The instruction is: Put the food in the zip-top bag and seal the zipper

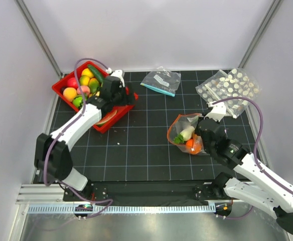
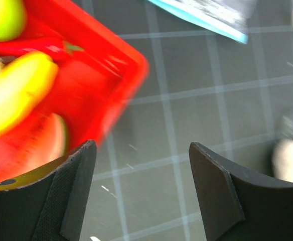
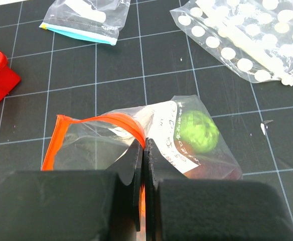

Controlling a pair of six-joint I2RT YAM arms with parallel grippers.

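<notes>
The orange-rimmed zip bag [image 1: 172, 131] lies on the dark grid table, its mouth facing left. Inside it show a white vegetable with green leaves [image 1: 187, 133] and an orange food item [image 1: 190, 143]; a green round item [image 3: 198, 131] shows through the plastic. My right gripper is shut on the bag's orange rim. Over the right side of the red bin [image 1: 102, 127], my left gripper [image 1: 128, 96] hangs with its fingers apart. Nothing sits between its fingers in the left wrist view. A yellow banana [image 2: 23, 88] and red chili [image 2: 31, 46] lie in the bin.
A blue-zip clear bag [image 1: 161, 81] lies flat at the back middle. Dotted clear bags [image 1: 229, 90] lie at the back right. More fruit, including a peach-coloured one [image 1: 69, 94], fills the bin's back. Bare table spans between bin and orange-rimmed bag.
</notes>
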